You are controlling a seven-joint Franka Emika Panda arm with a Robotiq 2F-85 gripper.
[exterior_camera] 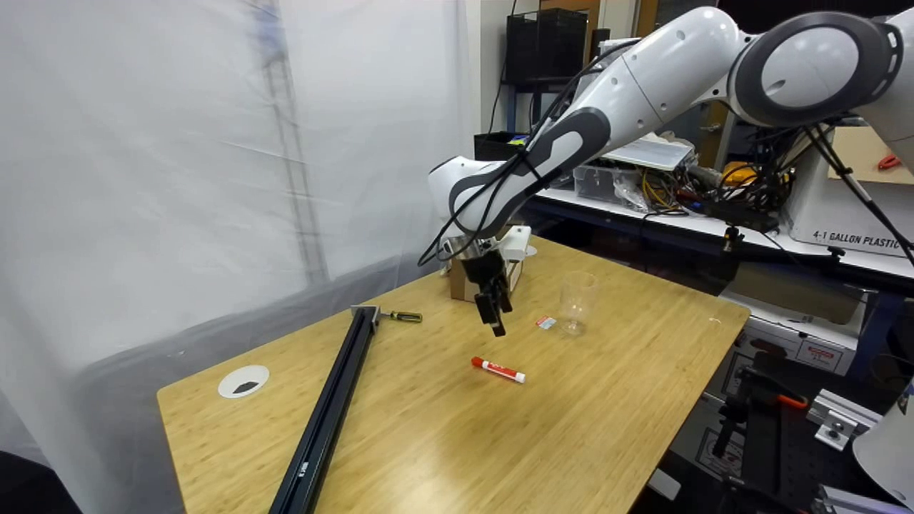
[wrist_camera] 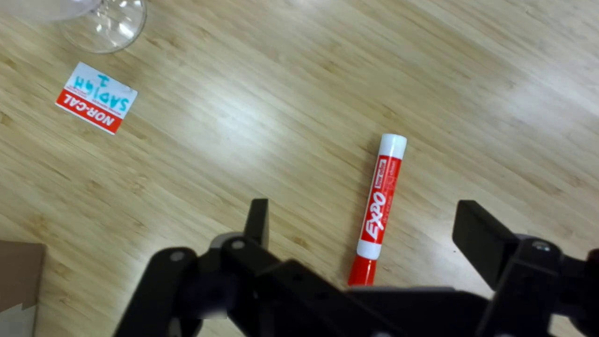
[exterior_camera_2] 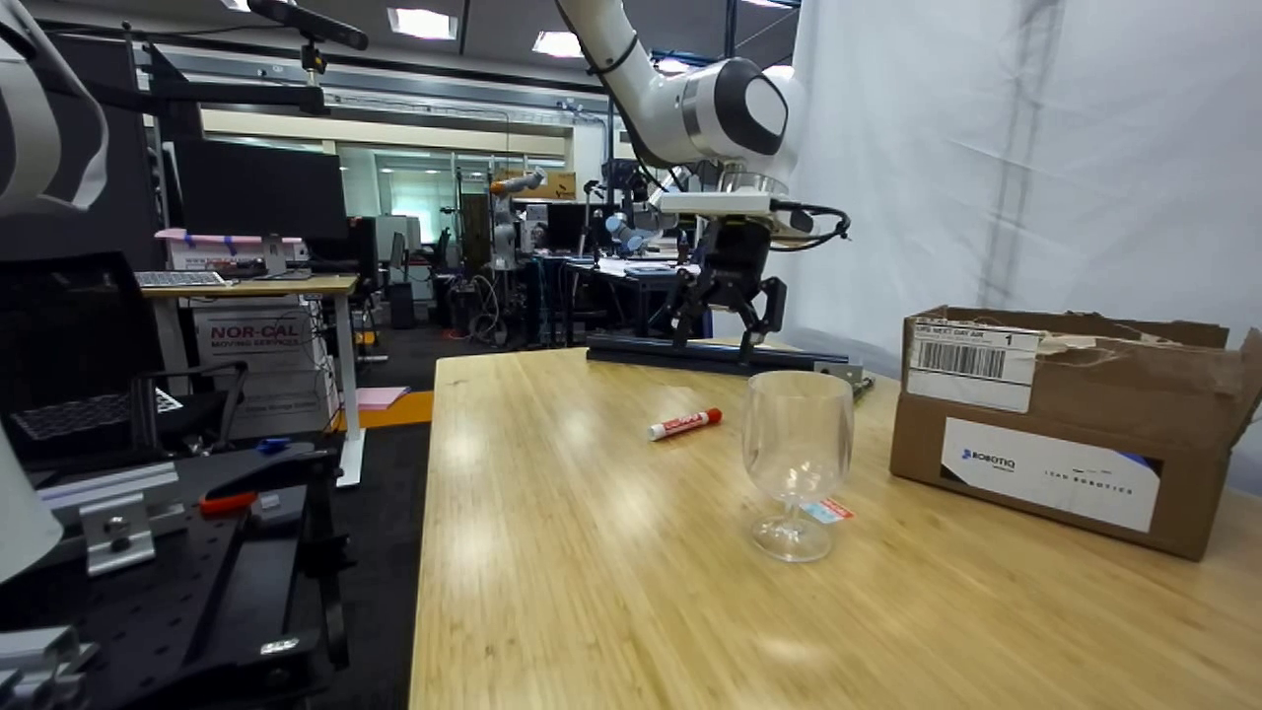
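Note:
A red and white Expo marker (wrist_camera: 377, 205) lies flat on the wooden table; in the wrist view it sits between the two spread fingers, its red cap nearest the palm. My gripper is open and empty, held above the tabletop. Exterior view 1 has the gripper (exterior_camera: 495, 318) up and behind the marker (exterior_camera: 498, 370). From the opposite side, exterior view 2 has the gripper (exterior_camera_2: 717, 337) beyond the marker (exterior_camera_2: 685, 424), clear of the table.
A clear stemmed glass (exterior_camera_2: 798, 456) stands upright beside a small Nor-Cal label (wrist_camera: 96, 98). An open cardboard box (exterior_camera_2: 1071, 426) stands near the curtain. A long black rail (exterior_camera: 330, 402) and a screwdriver (exterior_camera: 403, 316) lie to one side. Bare table surrounds the marker.

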